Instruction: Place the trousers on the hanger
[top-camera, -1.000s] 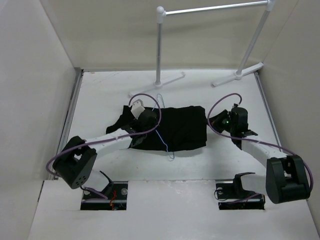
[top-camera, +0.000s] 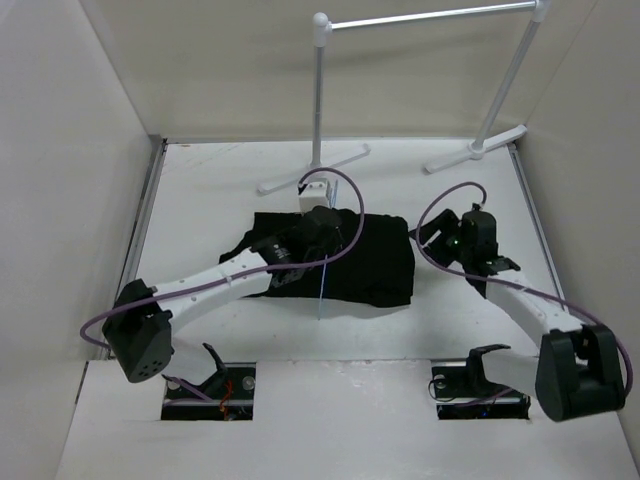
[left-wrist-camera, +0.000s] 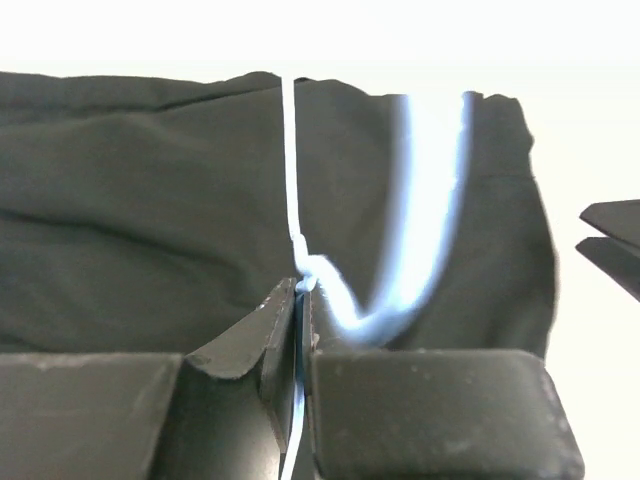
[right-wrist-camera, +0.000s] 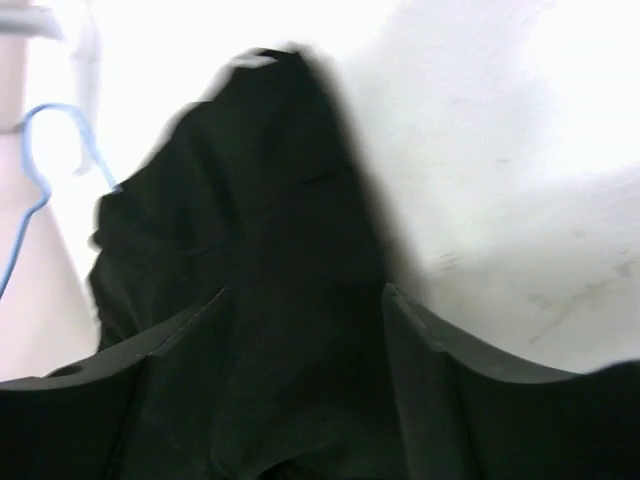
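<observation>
Black trousers (top-camera: 385, 255) lie spread and folded on the white table, their right end close to my right gripper (top-camera: 428, 238). In the left wrist view, my left gripper is shut on a thin light-blue hanger (left-wrist-camera: 291, 160), gripping it near a bend. The hanger (top-camera: 322, 290) stands over the trousers, seen nearly edge-on from the top; my left arm hides its middle. The right wrist view has the right gripper open, with the black cloth (right-wrist-camera: 280, 210) below and between its fingers. Whether they touch the cloth I cannot tell.
A white rail (top-camera: 430, 16) on two posts with feet (top-camera: 475, 150) stands behind the trousers. Walls enclose the table on the left, back and right. Bare table (top-camera: 340, 335) shows in front of the trousers. A purple cable runs along each arm.
My left gripper has moved right over the trousers, turning the hanger from slanted to nearly straight front-to-back. The right gripper's fingers look farther apart. The trousers have shifted slightly to the right on their left side.
</observation>
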